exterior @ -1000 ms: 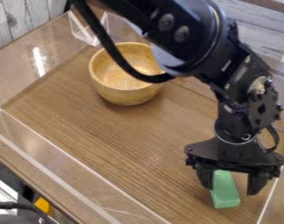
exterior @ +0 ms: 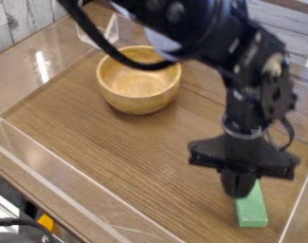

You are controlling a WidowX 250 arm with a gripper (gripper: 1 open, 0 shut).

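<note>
A green rectangular block (exterior: 251, 211) lies on the wooden table at the lower right. Just above and left of it is my gripper (exterior: 240, 184), blurred, its fingertips dark and close together. It looks shut, and the block's lower part shows clear of the fingers. Whether the fingertips touch the block's upper end is hard to tell.
A tan wooden bowl (exterior: 139, 84) stands at the back left, partly behind the arm. The middle and left of the table (exterior: 99, 161) are bare. A clear rim or wall runs along the table's left edge.
The gripper has shifted up and slightly left from over the green block, uncovering more of it. The block has shifted right over the last second.
</note>
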